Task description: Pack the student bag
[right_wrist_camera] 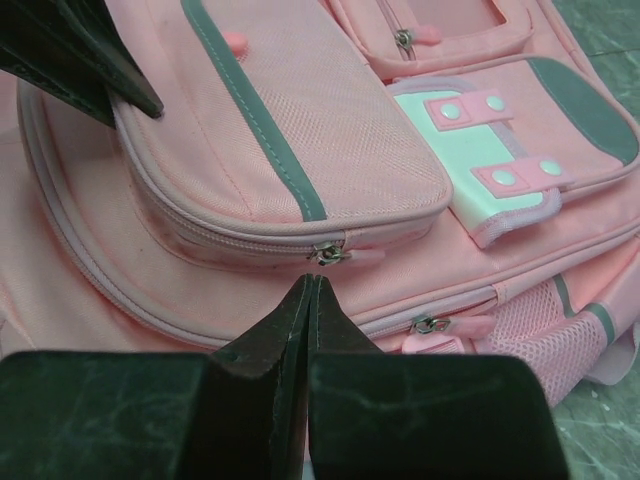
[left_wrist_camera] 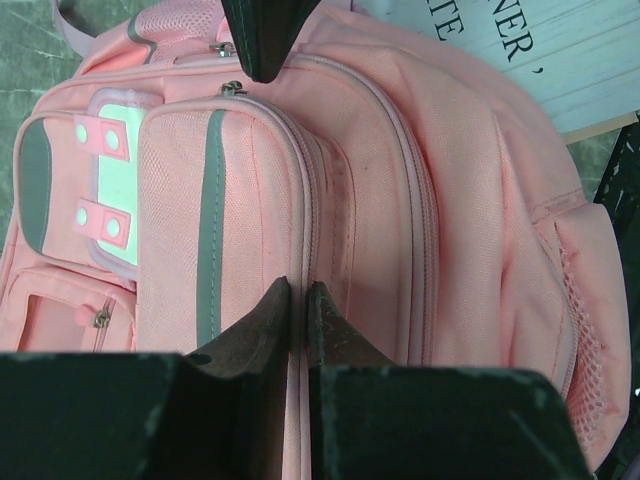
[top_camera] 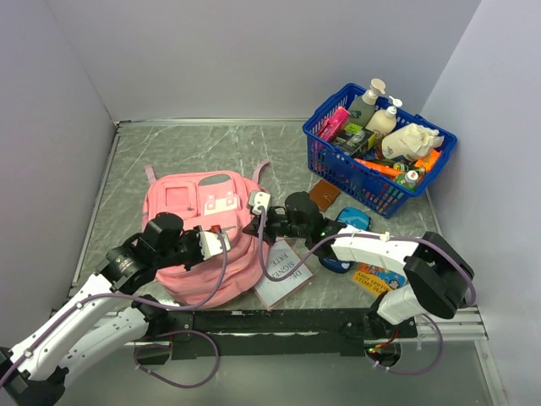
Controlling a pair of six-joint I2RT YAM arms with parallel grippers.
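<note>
The pink student bag (top_camera: 169, 203) lies on the floor, front pocket (right_wrist_camera: 330, 150) facing up. In the right wrist view the front pocket's zipper pull (right_wrist_camera: 330, 252) hangs at the pocket's edge, just beyond the tips of my right gripper. That gripper is shut with nothing between its fingers. The main compartment's zipper pull (right_wrist_camera: 432, 325) lies lower on the right. My left gripper is shut on the front pocket's seamed edge (left_wrist_camera: 304, 220), seen in the left wrist view.
A white book (top_camera: 283, 275) lies against the bag's right side. Farther right are a brown wallet (top_camera: 324, 194), a blue case (top_camera: 353, 218) and a yellow-orange pack (top_camera: 376, 279). The full blue basket (top_camera: 359, 175) stands at back right. Floor behind the bag is clear.
</note>
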